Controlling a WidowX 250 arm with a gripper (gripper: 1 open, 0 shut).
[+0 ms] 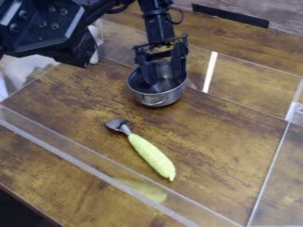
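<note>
My gripper [161,55], black and open, hangs from the top of the view just over a steel pot [157,89], its fingers at or just inside the rim; whether anything is between them is hard to see. Below the pot, a pale yellow-green long object [151,156] lies on the wooden surface, beside a small metal utensil head [116,125].
Clear low walls border the wooden area [71,151]. A white object at the left edge is partly hidden by the black arm. The right half of the wood is clear.
</note>
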